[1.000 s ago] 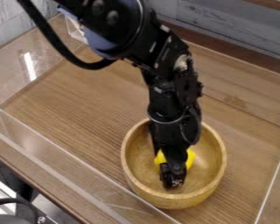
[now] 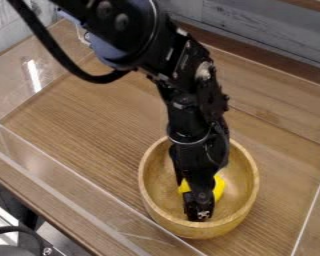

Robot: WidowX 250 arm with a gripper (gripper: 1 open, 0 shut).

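Observation:
A round tan bowl (image 2: 163, 205) sits on the wooden table at the lower middle. Inside it lies a yellow object (image 2: 216, 187), largely covered by my black gripper (image 2: 199, 195), which reaches down into the bowl from the top. The fingers are around or over the yellow object; whether they are closed on it is hidden.
The wooden tabletop (image 2: 69, 120) is clear to the left and right of the bowl. A whitewashed wooden wall (image 2: 256, 40) runs along the back. Black cables show beyond the table's edge at the lower left.
My gripper has shifted very slightly within the bowl, with a little less of the yellow object showing. The bowl stays where it was.

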